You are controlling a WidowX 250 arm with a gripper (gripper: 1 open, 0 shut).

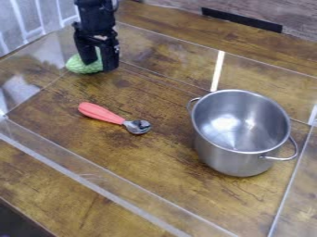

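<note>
My black gripper (96, 57) is low at the upper left, its fingers down around or just over a green textured oblong object (80, 65), which they partly hide; the fingers are open, and whether they touch it I cannot tell. A spoon (114, 118) with a red handle and metal head lies on the wooden table in the middle left. A steel pot (242, 139) with two side handles stands at the right.
The wooden table (124, 176) has clear room in front and toward the back right. Pale or clear strips cross its surface near the edges and behind the pot.
</note>
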